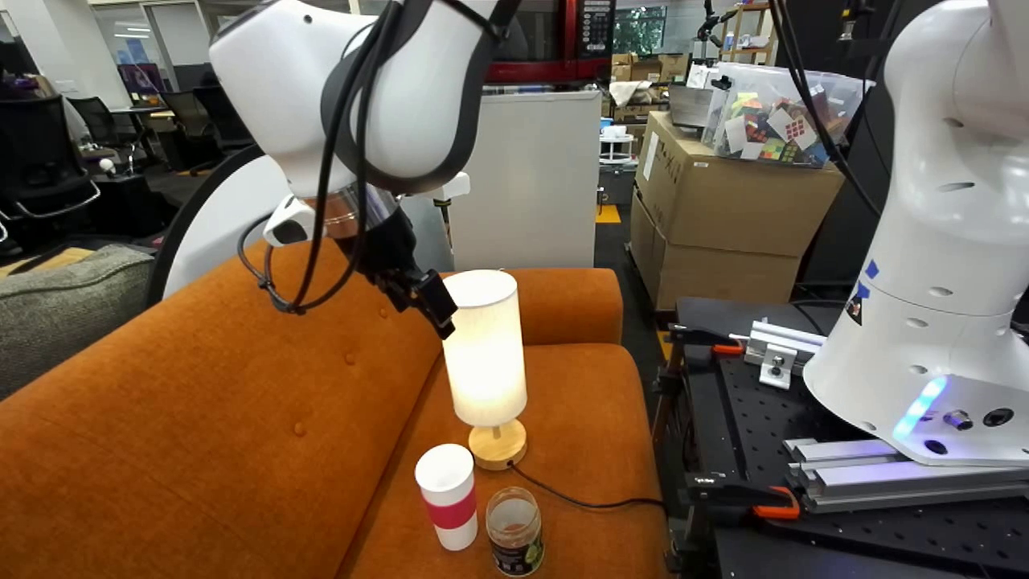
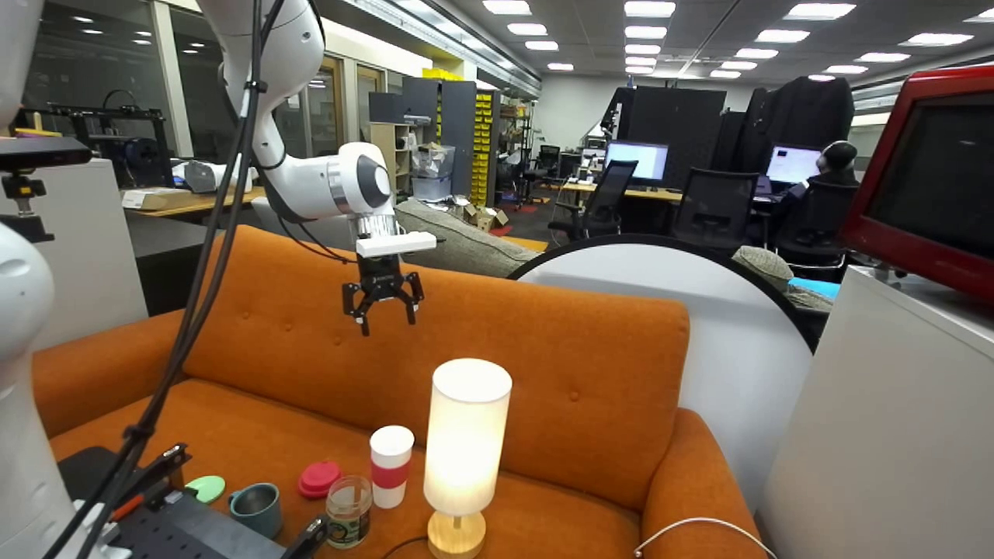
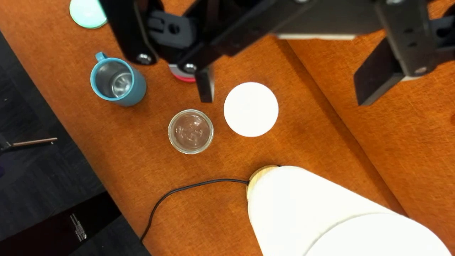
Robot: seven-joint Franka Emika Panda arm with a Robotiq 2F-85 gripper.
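Observation:
Above the orange sofa seat my gripper (image 2: 388,326) hangs open, with nothing between its fingers. In the wrist view one dark finger (image 3: 205,86) shows left of centre and the other at the right. Below it stands a white cup (image 2: 390,467) with a pink band, upright. Beside the cup is an empty glass jar (image 3: 190,132) without a lid. The lit lamp (image 1: 487,357), with a white shade and wooden base, stands on the seat close by. A blue mug (image 3: 119,83) sits farther along the seat, and a red lid (image 2: 319,479) lies near the cup.
A pale green lid (image 2: 206,488) lies past the mug. The lamp's black cord (image 1: 584,503) runs to the seat's front edge. The sofa backrest (image 2: 559,373) rises behind the objects. A black table (image 1: 772,415) carries the arm's base.

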